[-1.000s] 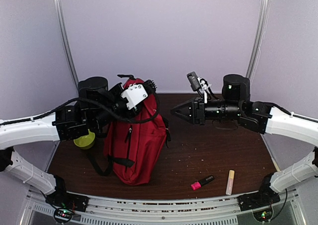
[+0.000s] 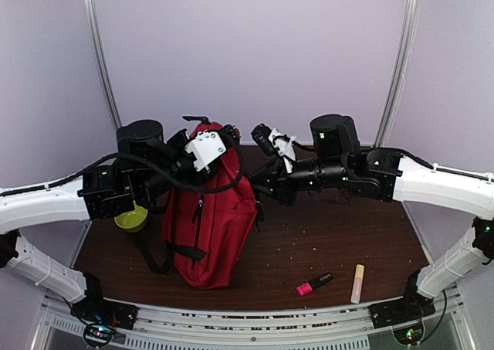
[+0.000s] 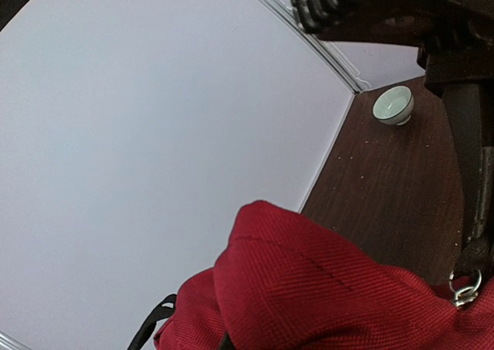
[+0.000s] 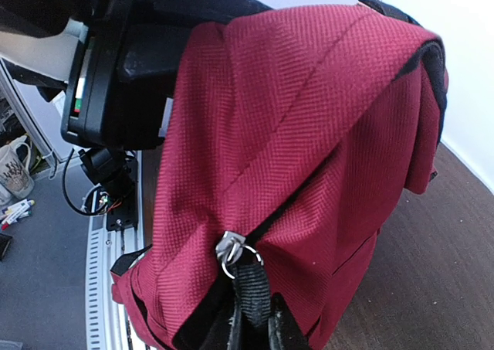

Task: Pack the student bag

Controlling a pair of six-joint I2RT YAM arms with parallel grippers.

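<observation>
A red backpack [image 2: 214, 234] stands upright left of the table's middle. At its top edge my left gripper is shut on the red cloth; its fingers are mostly hidden by fabric. My right gripper has come in from the right at the bag's upper side. Its dark fingertips stand partly open on either side of the black zipper pull [image 4: 252, 292], which hangs from a silver ring [image 4: 233, 251]. Low on the table lie a pink-and-black marker [image 2: 314, 284] and a pale yellow stick-shaped item [image 2: 357, 283].
A yellow-green bowl [image 2: 132, 219] sits left of the bag, partly behind the left arm. A pale bowl [image 3: 394, 105] shows on the table in the left wrist view. Bare table [image 2: 347, 238] spreads out right of the bag.
My right gripper has travelled left until it reaches the bag's upper side, its wrist tilting on the way. The left gripper and the bag have barely moved.
</observation>
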